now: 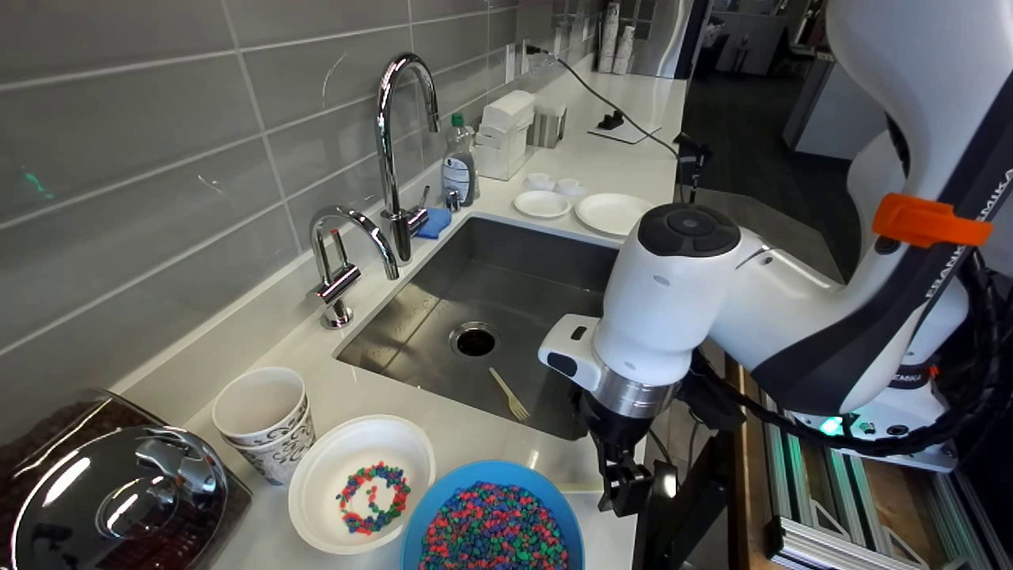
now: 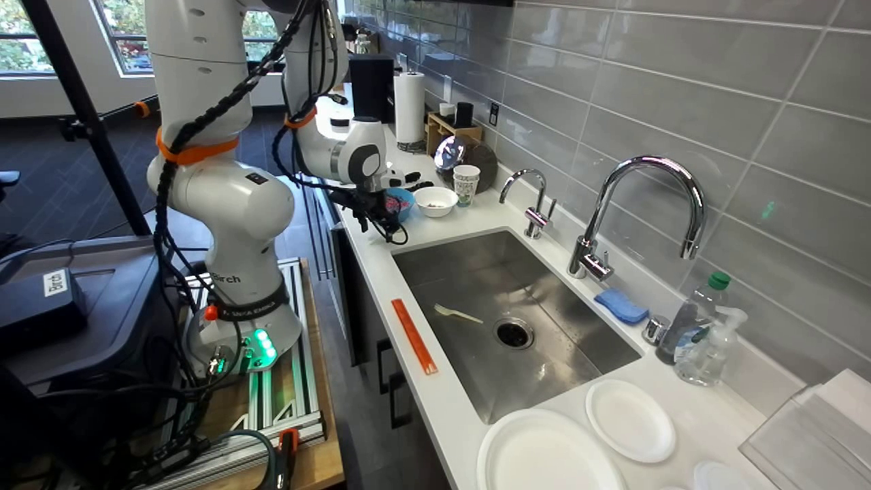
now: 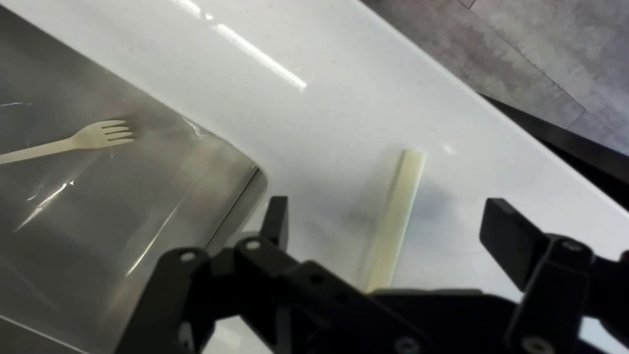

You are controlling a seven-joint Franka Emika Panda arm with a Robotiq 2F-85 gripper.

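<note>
A pale, flat stick (image 3: 396,218) lies on the white counter beside the sink corner in the wrist view; its near end is hidden behind my gripper's body. My gripper is open, fingers wide apart on either side of the stick, with clear space between each finger and it. In exterior view 1 the gripper (image 1: 622,499) points down low over the counter, and a short piece of the stick (image 1: 581,488) shows to its left. A blue bowl (image 1: 570,503) full of coloured pieces stands just left of it. The white bowl (image 1: 318,465) holds a ring of similar pieces.
A pale fork (image 1: 510,394) lies in the steel sink (image 1: 427,313). Stacked paper cups (image 1: 271,446) and a lidded pot (image 1: 123,503) stand left of the bowls. An orange strip (image 2: 414,336) lies along the counter's front edge. White plates (image 1: 612,214) rest beyond the sink.
</note>
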